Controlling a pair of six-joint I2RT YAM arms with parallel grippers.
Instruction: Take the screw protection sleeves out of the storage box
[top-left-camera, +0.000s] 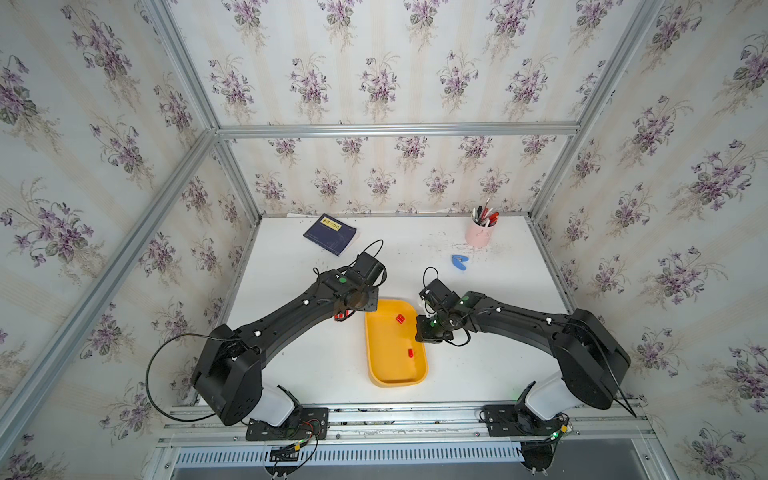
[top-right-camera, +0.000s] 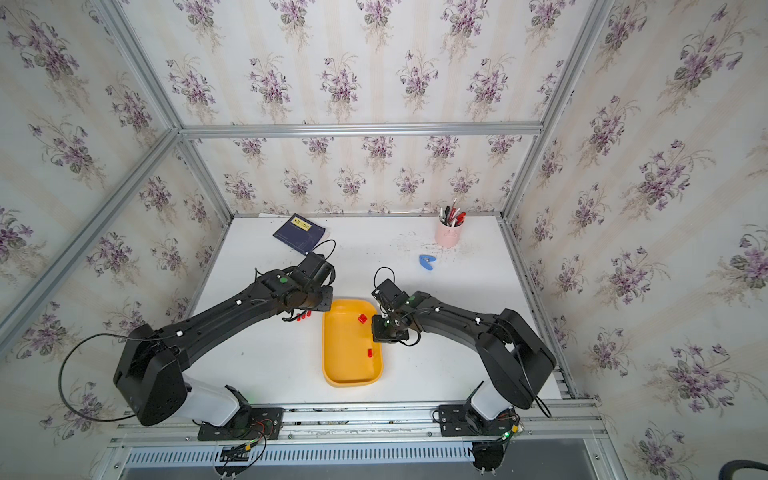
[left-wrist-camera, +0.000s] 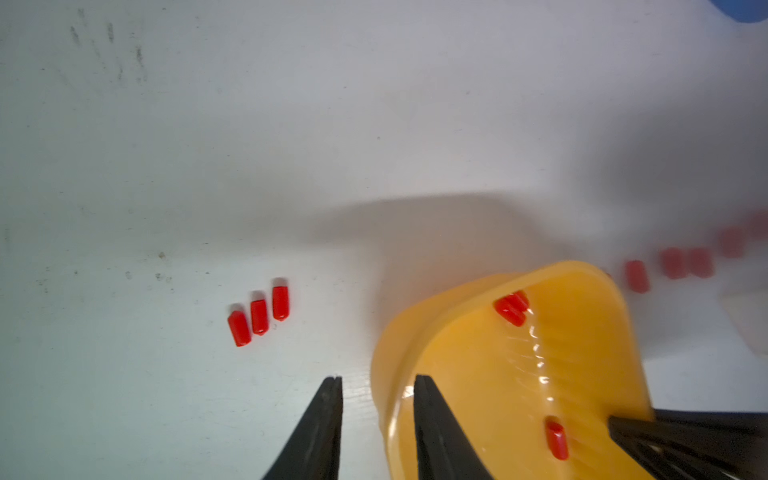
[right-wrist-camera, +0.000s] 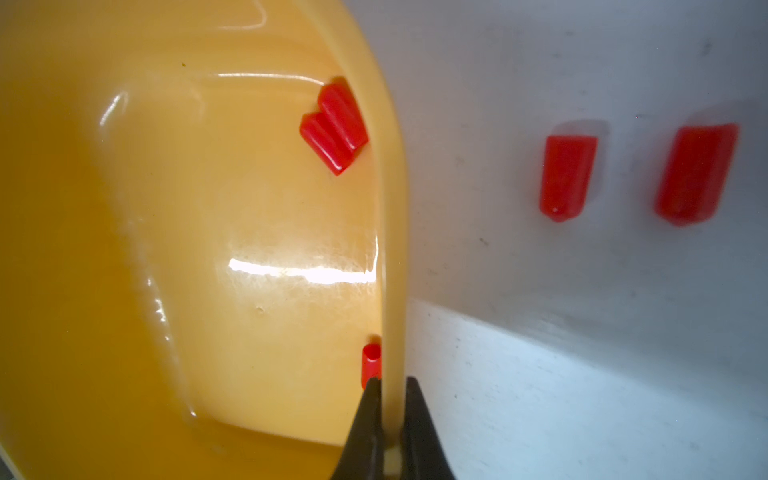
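The yellow storage box (top-left-camera: 388, 377) stands between my arms. Inside, two red sleeves (right-wrist-camera: 334, 132) touch each other in a corner, and one more sleeve (left-wrist-camera: 557, 439) lies by the side wall. My right gripper is shut on the box's rim (right-wrist-camera: 390, 240), with one finger on each side of it. Above the box's left side, my left gripper is partly open, nothing between its fingers. Three loose sleeves (left-wrist-camera: 259, 317) rest on the table left of the box. To its right lie several others (left-wrist-camera: 673, 262).
A dark blue book (top-left-camera: 329, 233) lies at the back left. At the back right stand a pink pen cup (top-left-camera: 479, 233) and a blue object (top-left-camera: 459, 261). The tabletop (top-left-camera: 296, 368) is bare at the front left.
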